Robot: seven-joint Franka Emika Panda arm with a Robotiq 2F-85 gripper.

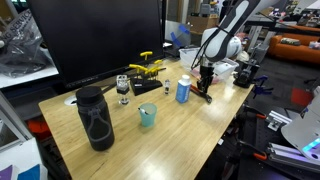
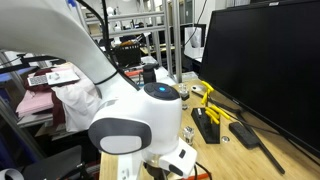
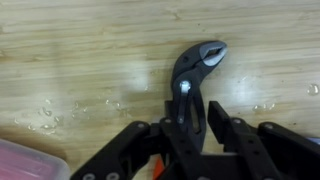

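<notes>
A pair of dark pliers (image 3: 188,85) with a silver pivot and an orange-red handle reaches up from between my fingers in the wrist view. My gripper is shut on the pliers near their handles, low over the wooden table. Seen from exterior view 1, the gripper (image 1: 200,92) is at the right part of the table, with the dark pliers (image 1: 208,97) just beside it. The white arm hides most of the gripper in exterior view 2.
A blue bottle (image 1: 183,90) stands close to the left of my gripper. Farther left are a teal cup (image 1: 147,115) and a black cylinder (image 1: 96,118). A pale pink bin (image 3: 28,160) lies at lower left in the wrist view. The table's front middle (image 1: 180,140) is clear.
</notes>
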